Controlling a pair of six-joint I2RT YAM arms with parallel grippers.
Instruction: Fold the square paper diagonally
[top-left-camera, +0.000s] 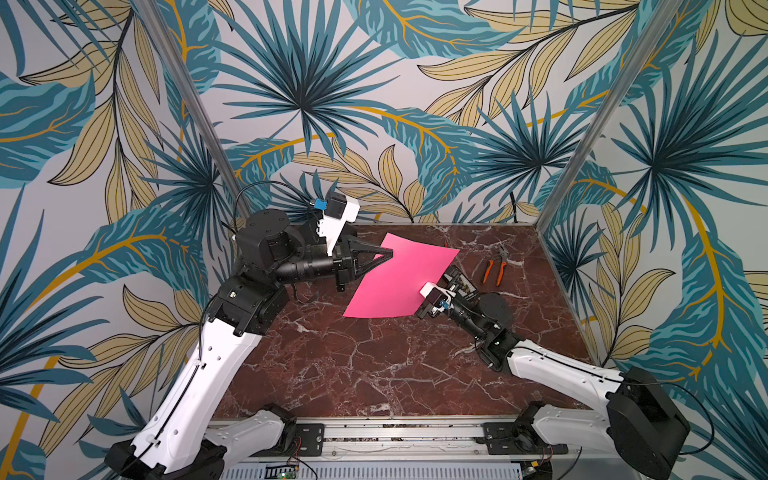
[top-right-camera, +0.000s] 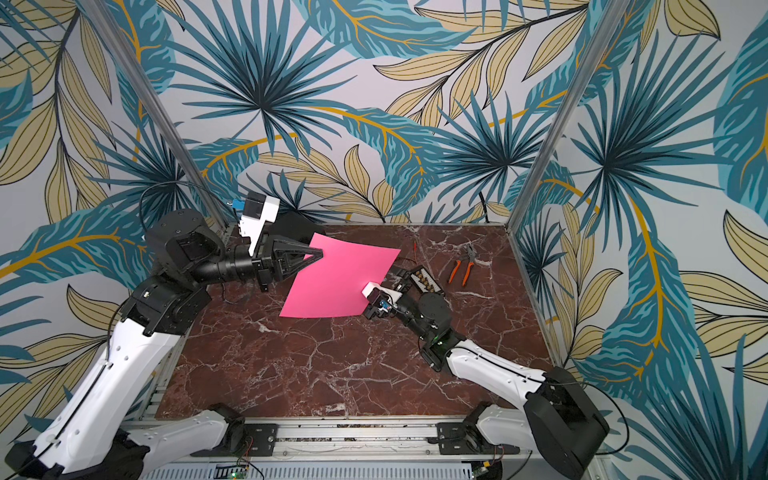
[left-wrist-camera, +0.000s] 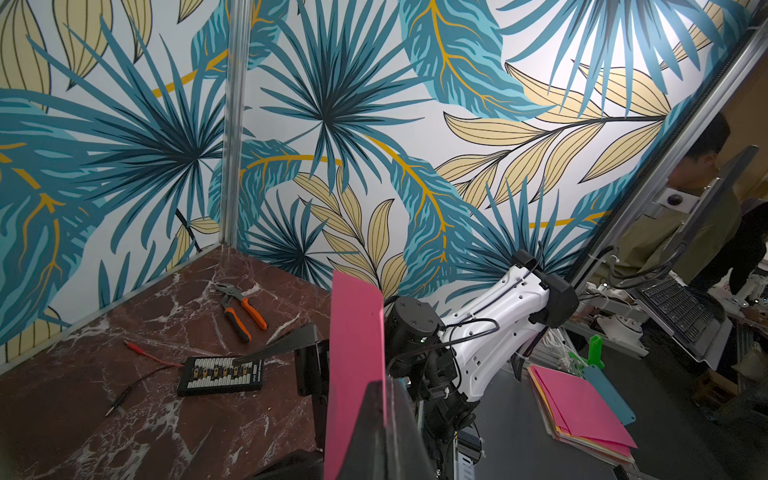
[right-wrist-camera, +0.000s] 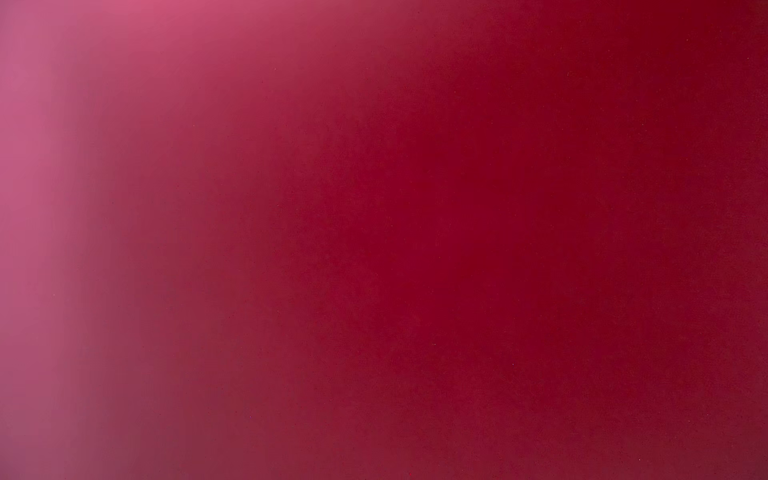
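The pink square paper (top-left-camera: 396, 280) hangs in the air above the marble table. My left gripper (top-left-camera: 389, 253) is shut on its left edge, near the upper left corner; in the left wrist view the paper (left-wrist-camera: 356, 344) rises edge-on between the fingers. My right gripper (top-left-camera: 439, 296) stands open at the paper's lower right edge, close to it, its tips partly hidden. Pink paper (right-wrist-camera: 384, 240) fills the whole right wrist view, so no fingers show there. No crease is visible; the sheet is slightly curved.
Orange-handled pliers (top-left-camera: 494, 270) lie at the table's back right. Near them is a small black-and-white board (left-wrist-camera: 220, 374) with a red cable, close behind the right gripper. The front of the marble table (top-left-camera: 376, 368) is clear.
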